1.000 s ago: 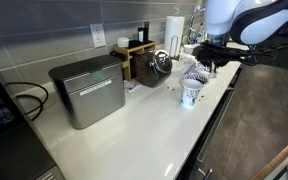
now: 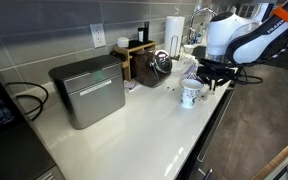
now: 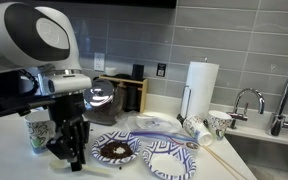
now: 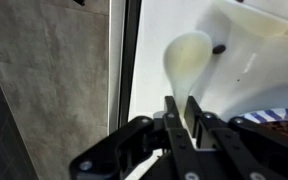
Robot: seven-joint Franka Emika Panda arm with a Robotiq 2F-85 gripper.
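Observation:
A cream-coloured spoon (image 4: 186,62) is held in my gripper, which is shut on its handle in the wrist view. The spoon's bowl points away from the fingers, over the white counter near its edge. In exterior view 2 the gripper (image 3: 72,150) hangs low at the counter's front, left of a patterned plate (image 3: 114,137) with dark brown bits on it. From exterior view 1, the arm hides part of the plates, and the gripper (image 2: 215,82) appears beyond the white cup (image 2: 189,97).
An empty-looking patterned plate (image 3: 168,160) lies to the right. Two patterned cups (image 3: 218,123) stand or lie near the sink. Another cream utensil (image 4: 264,18) lies on the counter. A silver toaster-like box (image 2: 91,92) stands by the wall; the counter before it is clear.
Over the last second the arm has come lower in exterior view 1. The cup and the toaster-like box have stayed in place.

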